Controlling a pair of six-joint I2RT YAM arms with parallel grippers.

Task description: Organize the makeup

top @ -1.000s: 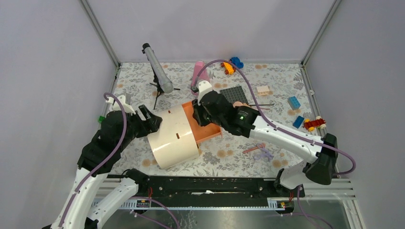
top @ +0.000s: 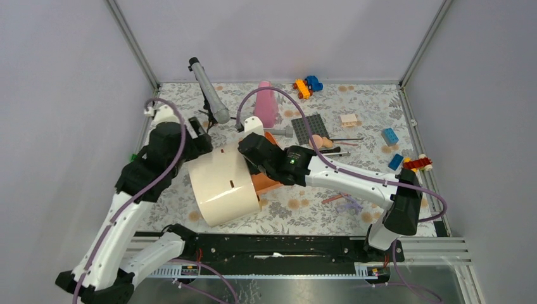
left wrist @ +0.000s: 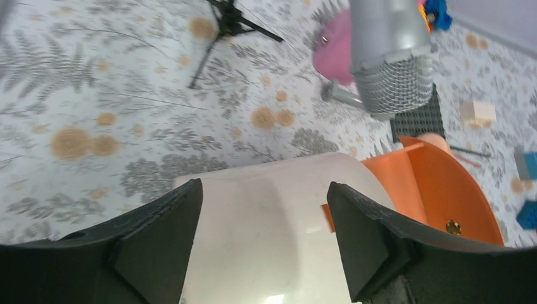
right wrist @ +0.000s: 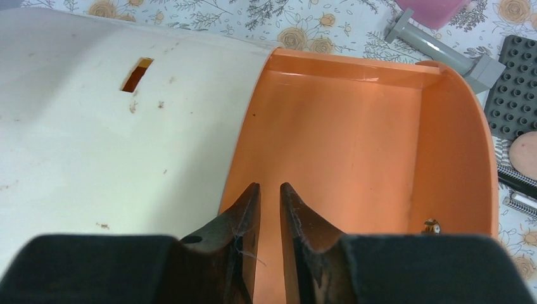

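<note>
A cream curved box cover (top: 218,190) lies over the left side of an orange organizer (top: 266,182). My left gripper, fingers apart with nothing between, is above the cover's upper left. My right gripper is low inside the orange organizer (right wrist: 354,126), beside the cover's edge (right wrist: 190,107), its fingertips close together; whether they grip something lower down is hidden. Makeup sponges (right wrist: 525,152) and thin pencils lie right of the organizer.
A grey microphone on a tripod (top: 212,92) stands back left. A pink object (top: 266,104), toy cars (top: 304,88), a grey baseplate (top: 304,123) and blue bricks (top: 389,136) lie around the back and right. Front right holds small sticks (top: 335,197).
The right arm has moved left, and the cover and organizer have shifted slightly left with it. The left gripper has risen toward the back of the cover.
</note>
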